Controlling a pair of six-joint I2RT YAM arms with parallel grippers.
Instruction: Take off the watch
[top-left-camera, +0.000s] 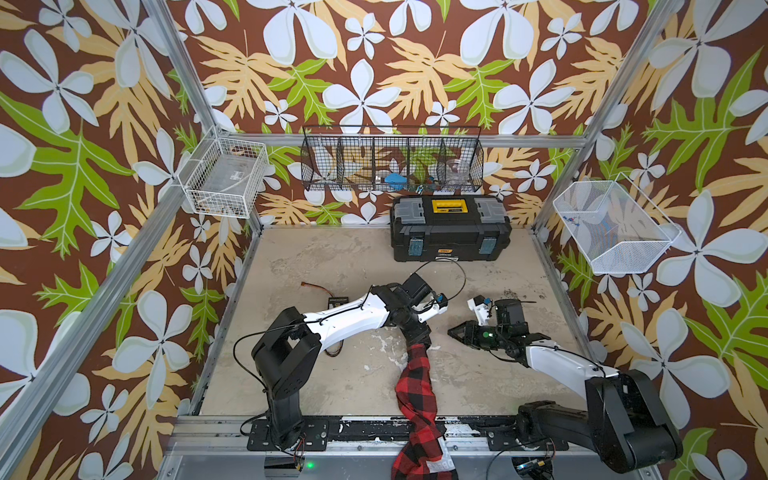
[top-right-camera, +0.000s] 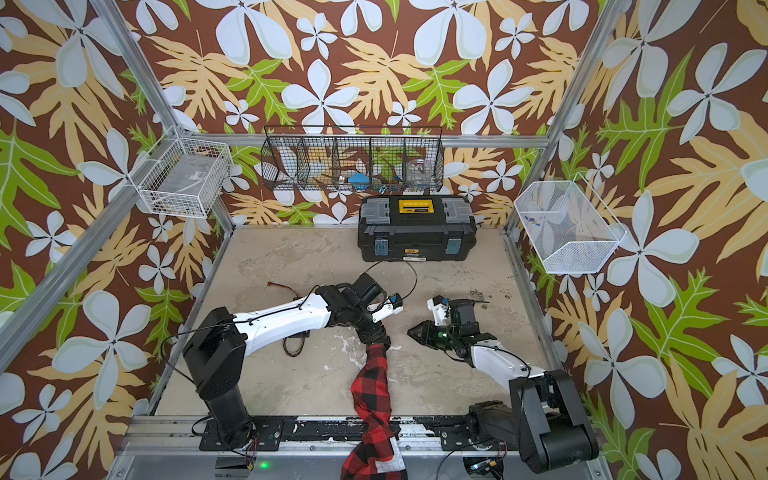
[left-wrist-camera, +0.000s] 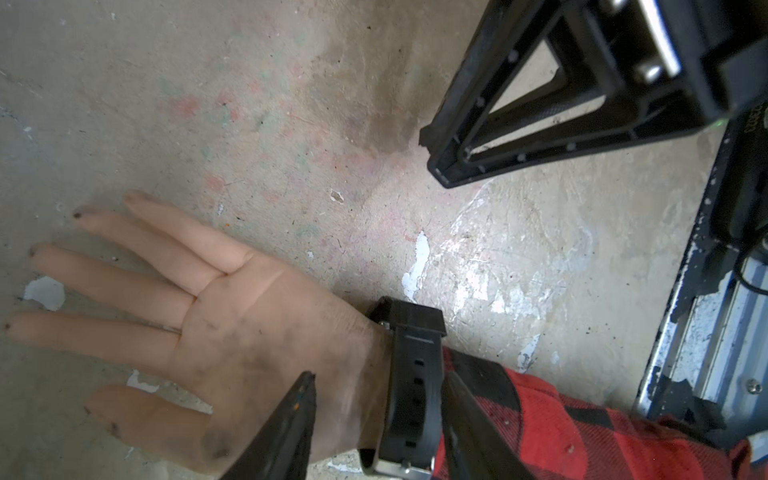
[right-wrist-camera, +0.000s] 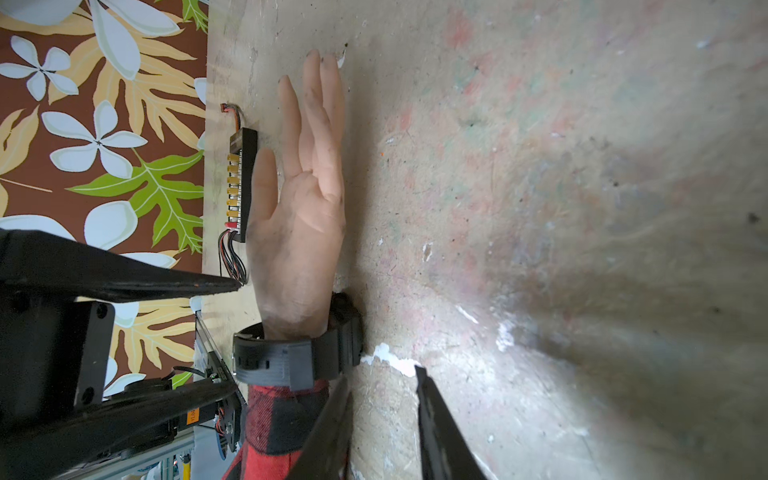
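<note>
A black watch (left-wrist-camera: 416, 384) (right-wrist-camera: 300, 360) is around the wrist of a model hand (left-wrist-camera: 280, 344) (right-wrist-camera: 300, 228), just beyond its red-and-black plaid sleeve (top-left-camera: 416, 384). The hand lies palm up. In the left wrist view my left gripper is open, its fingers one on either side of the strap's lower part, where a metal piece shows. The right wrist view also shows those two black fingers (right-wrist-camera: 160, 276), spread at the watch's left side. My right gripper stands apart, right of the wrist, a gap between its fingers and nothing in it.
A black toolbox (top-left-camera: 450, 232) stands at the back of the table. A black strip with cables (right-wrist-camera: 238, 180) lies left of the hand. Bare table (top-left-camera: 320, 392) is free on both sides of the sleeve.
</note>
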